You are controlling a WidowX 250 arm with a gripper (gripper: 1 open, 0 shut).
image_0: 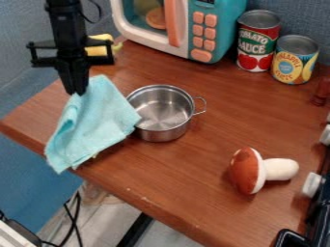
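Observation:
My black gripper (pixel 77 85) hangs at the upper left over the table edge, fingertips down at the top of a light blue cloth (pixel 93 125). The cloth drapes from there across the table's left edge, beside a steel pot (pixel 165 116). Whether the fingers are shut on the cloth is hard to tell at this size; its top is bunched at them.
A toy microwave (pixel 183 29), a tomato can (pixel 257 43) and another can (pixel 294 60) stand at the back. A toy mushroom (pixel 256 170) lies at the right, near black items on the right edge. The table's front middle is clear.

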